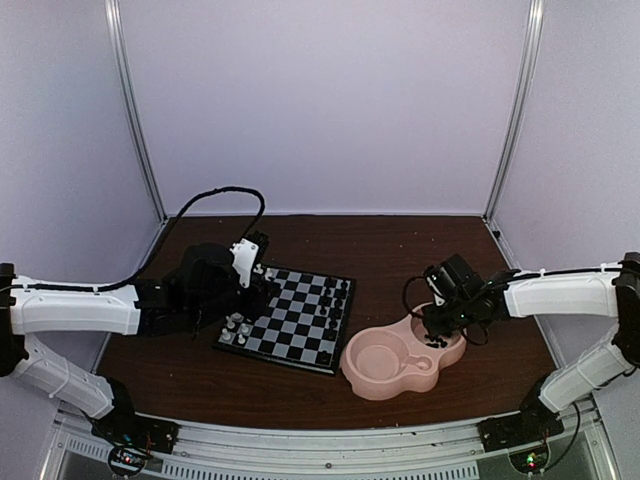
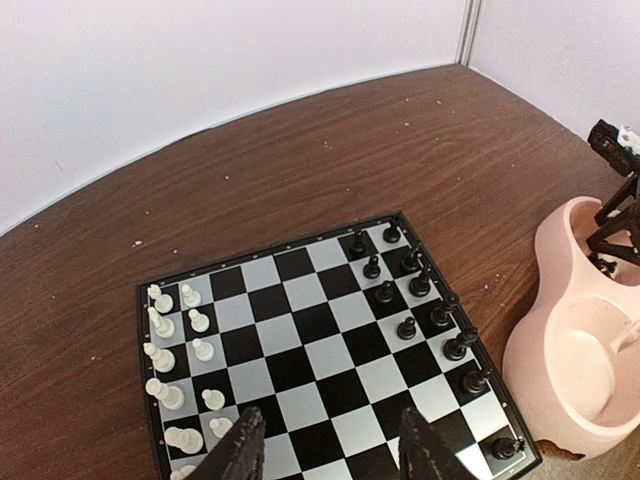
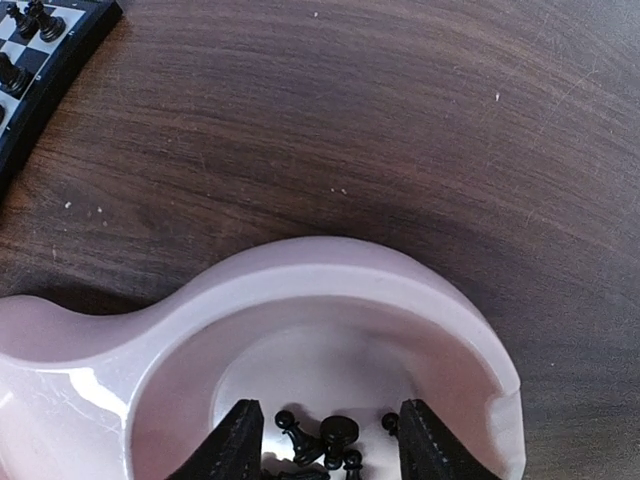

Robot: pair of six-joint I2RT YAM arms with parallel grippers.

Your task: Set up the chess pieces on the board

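The black-and-white chessboard [image 1: 296, 332] lies at the table's middle. White pieces [image 2: 171, 396] stand along its left side; black pieces [image 2: 441, 312] line the right, with empty squares between. Over the board's left part hangs my left gripper, its fingers apart and no piece seen between them. The pink tray [image 3: 330, 262] stands right of the board. Several loose black pieces [image 3: 339, 432] lie in its far-right bowl. My right gripper is open above that bowl, with pieces below and between its fingers but none gripped.
The tray's large front bowl [image 1: 377, 362] looks empty. Bare brown table [image 1: 385, 245] lies behind the board and tray. White walls [image 1: 320, 110] close off the back and sides.
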